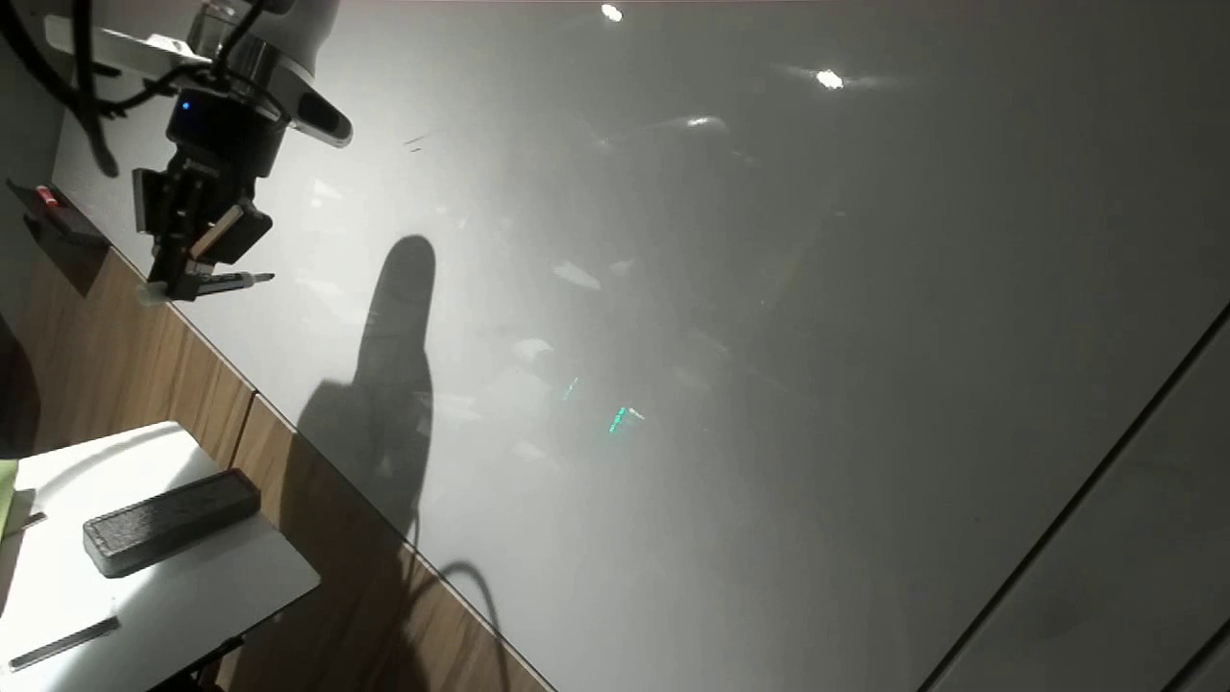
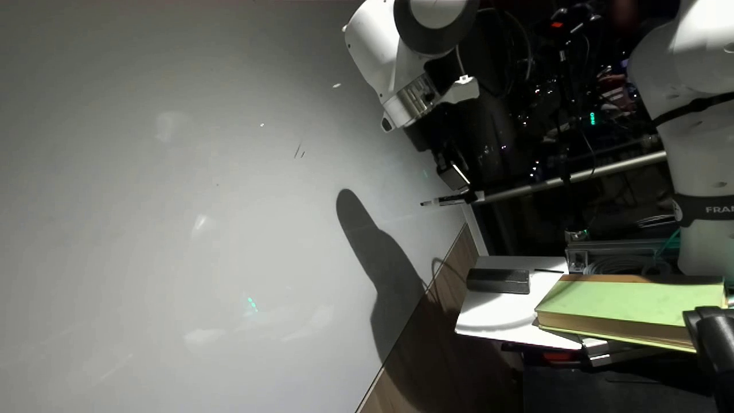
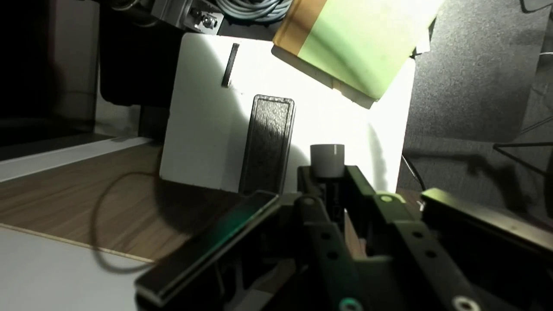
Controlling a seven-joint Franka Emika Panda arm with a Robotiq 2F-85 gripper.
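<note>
A grey and black marker [image 1: 231, 282] is pinched in my gripper [image 1: 181, 277], its tip pointing at the whiteboard [image 1: 750, 323]. From the other side, exterior view 2 has the marker [image 2: 445, 200] a little off the board by the look of it, though the exact gap is hard to judge. In the wrist view the marker's round grey end [image 3: 327, 160] sticks out between the fingers of my gripper. A few short dark strokes [image 2: 299, 151] show on the board.
Below stands a small white table [image 3: 202, 129] bearing a black eraser [image 3: 268, 140], a thin dark strip [image 3: 230, 65] and a green book [image 3: 357, 46]. Wood panelling [image 1: 317, 496] borders the board's lower edge. The board's middle is clear.
</note>
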